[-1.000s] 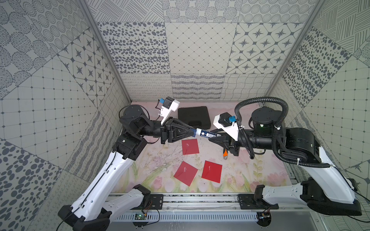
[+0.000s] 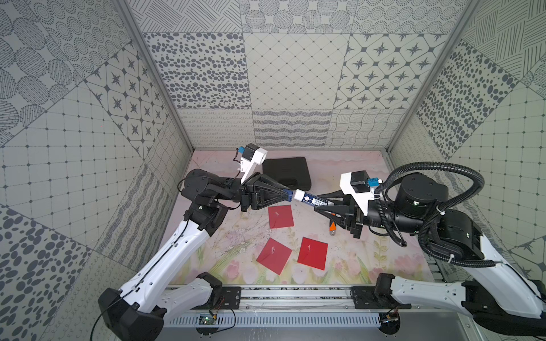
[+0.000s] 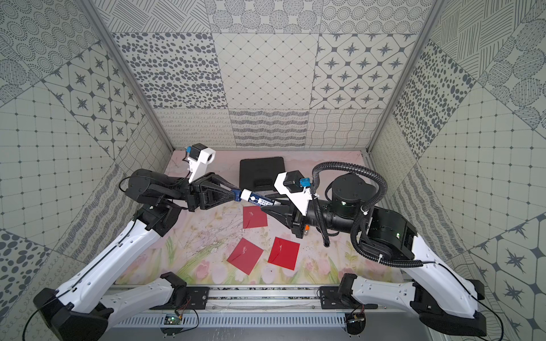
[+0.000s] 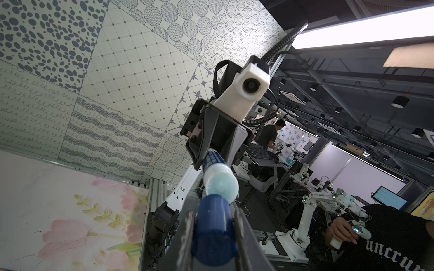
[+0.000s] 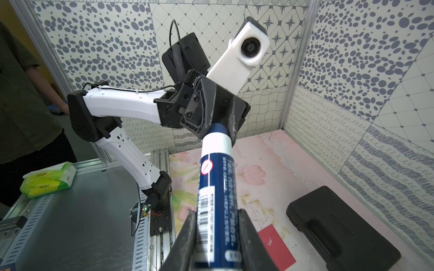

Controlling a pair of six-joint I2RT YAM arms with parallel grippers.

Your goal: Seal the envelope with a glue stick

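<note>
A glue stick, navy with a white end, is in my right gripper, which is shut on its body. My left gripper has a blue cap between its fingertips, close to the white end; in the left wrist view the cap appears in front of that end, and whether they touch is hard to tell. Below lie red paper pieces, likely envelopes: one further back, another in front, and a brighter one to its right.
A black case lies at the back of the floral table. An orange object is under my right gripper. Patterned walls enclose the back and sides; the table's left area is fairly clear.
A second ago the cap sat slightly further left, as did the stick; my left gripper has moved right along with it. My right arm has shifted right and turned.
</note>
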